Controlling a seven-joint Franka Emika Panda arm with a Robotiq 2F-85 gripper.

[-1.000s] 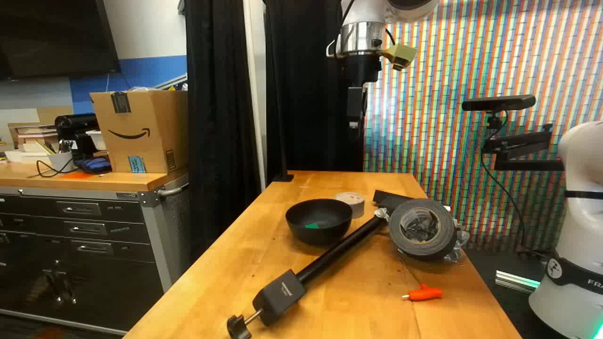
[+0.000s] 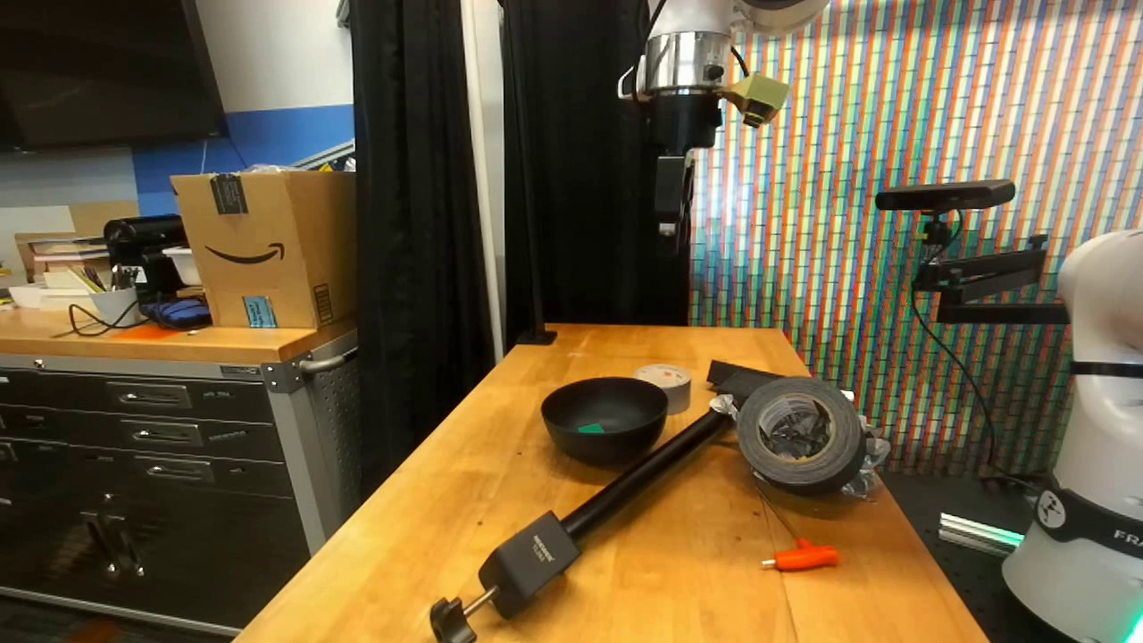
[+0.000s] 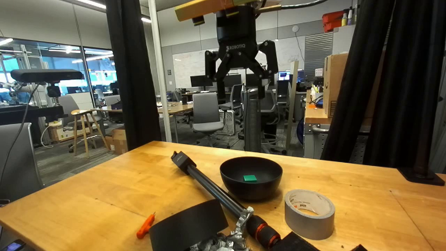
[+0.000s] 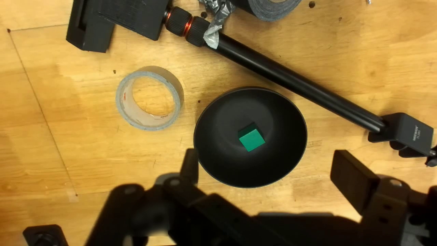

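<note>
In the wrist view a green block [image 4: 252,139] rests inside a black bowl [image 4: 286,123], close to its middle. The same green block [image 3: 250,178] and bowl [image 3: 267,188] show on the table in exterior view 2. High over the table hangs my gripper [image 3: 241,92], its two fingers wide apart and only background visible between them. From above, the fingers [image 4: 353,180] frame the lower part of the bowl, one towards each side. Exterior view 1 has the gripper [image 2: 671,230] edge-on, well above the bowl [image 2: 605,445] and farther back.
Beside the bowl stands a grey tape roll [image 4: 178,88]. A black pole [image 4: 295,82] lies diagonally past the bowl's other side. A large dark tape roll [image 2: 846,450] and an orange-handled tool [image 2: 805,557] are near the table's right edge. Bare wood [image 4: 53,164] stretches left in the wrist view.
My gripper has risen slightly in exterior view 1. The bowl, the green block and the other things on the table look unmoved.
</note>
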